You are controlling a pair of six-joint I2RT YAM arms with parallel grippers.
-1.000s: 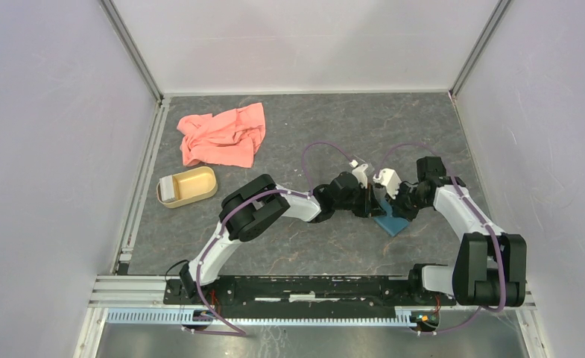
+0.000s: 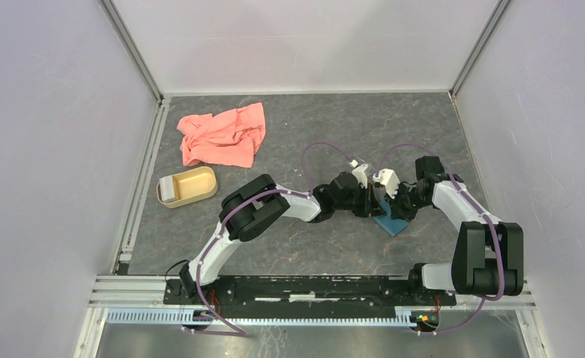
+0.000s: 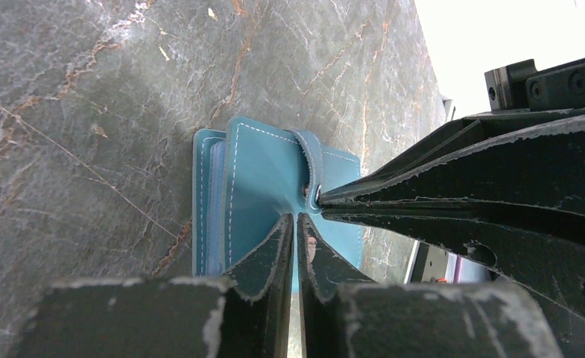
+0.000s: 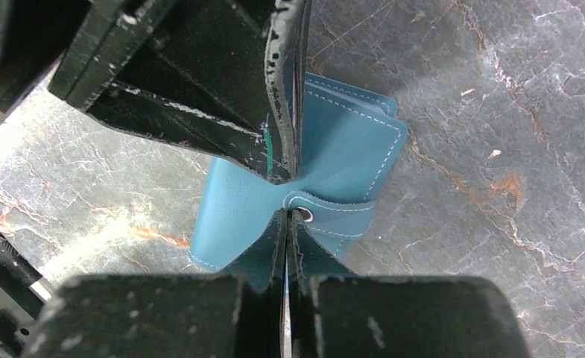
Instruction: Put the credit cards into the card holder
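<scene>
The blue card holder (image 2: 393, 226) lies on the table at the right, below both grippers. Pale stitching runs along its edges, and a short strap with a snap (image 4: 337, 215) crosses one side. My left gripper is shut on the card holder, its fingers close together over the cover; the exact grip is hidden. In the right wrist view, the tips of my right gripper are shut at the snap end of the strap, with nothing showing between them. No loose credit card shows clearly.
A yellow tray (image 2: 197, 186) with a white boxy item (image 2: 167, 189) at its left end stands at the far left. Behind it lies a crumpled coral cloth (image 2: 226, 136). Both arms' grippers sit close together; the table's back middle is clear.
My right arm has shifted very slightly. The left arm, the holder, the tray and the cloth look unmoved.
</scene>
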